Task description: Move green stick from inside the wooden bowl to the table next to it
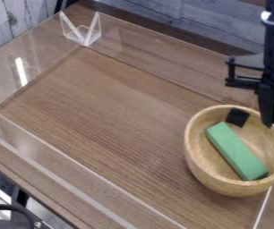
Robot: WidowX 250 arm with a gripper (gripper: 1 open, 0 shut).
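The green stick (236,150) lies inside the round wooden bowl (200,166), slanting from the far left of its inside to the near right. My dark gripper (264,106) hangs at the right edge of the view, by the bowl's far right rim. Its fingers blend into the dark arm, and the gap between them cannot be made out. No part of the gripper touches the green stick in this view.
A small black piece (237,116) sits at the bowl's far rim, beyond the stick's upper end. A clear wire-like holder (82,30) stands at the far left. The wooden table (109,107) left of the bowl is bare.
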